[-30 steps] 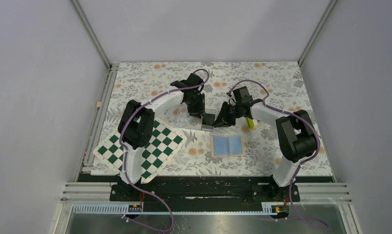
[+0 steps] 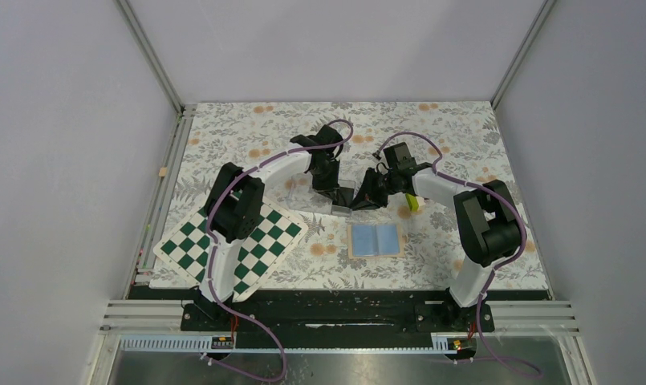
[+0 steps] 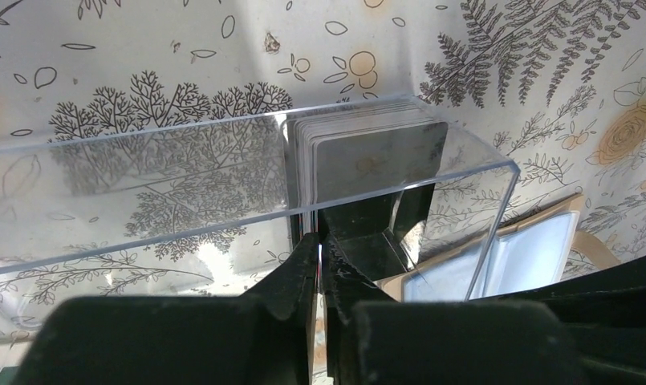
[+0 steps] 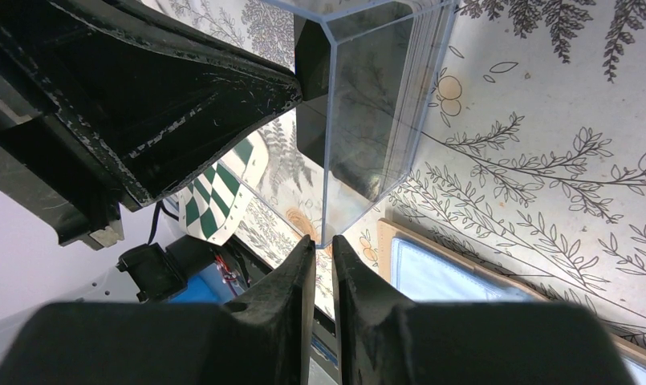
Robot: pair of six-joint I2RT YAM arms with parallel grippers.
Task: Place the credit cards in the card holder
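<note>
A clear plastic box (image 3: 367, 200) stands mid-table and holds a stack of cards (image 3: 302, 148) on edge, with a dark panel (image 2: 345, 195) near its right end. Over the box, my left gripper points down at the stack's near edge; its fingers stand a narrow gap apart, and I cannot tell whether a card edge lies between them. My right gripper is shut on the bottom corner of the clear box's end wall. The card holder (image 2: 375, 241), blue inside with a tan border, lies opened flat in front of the box.
A green-and-white checkered board (image 2: 263, 249) lies at the front left. To the right of the right gripper there is a small yellow-green object (image 2: 414, 202). The two grippers are close together at the box. The back of the table and its front right are clear.
My left arm has shifted right and slightly toward the table's front, farther over the cards. The right arm, the box and the card holder have stayed in place.
</note>
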